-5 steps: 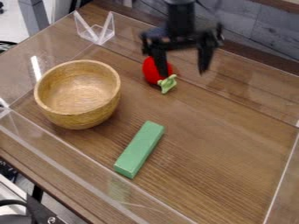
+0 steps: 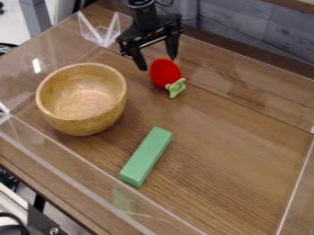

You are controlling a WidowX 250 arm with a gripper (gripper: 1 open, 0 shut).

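My black gripper (image 2: 154,50) hangs at the top middle of the camera view, just above and left of a red rounded object (image 2: 164,73) with a green part at its lower right. The fingers point down on either side of a gap; whether anything is between them I cannot tell. A wooden bowl (image 2: 81,98) sits at the left, and a green block (image 2: 146,157) lies at the lower middle.
A clear plastic stand with angled sides (image 2: 99,32) stands at the upper left. The right half of the wooden table (image 2: 240,138) is bare. A wall runs along the back.
The gripper has moved left across the back of the table, from the right and centre toward the red object's left side. The objects on the table look unmoved.
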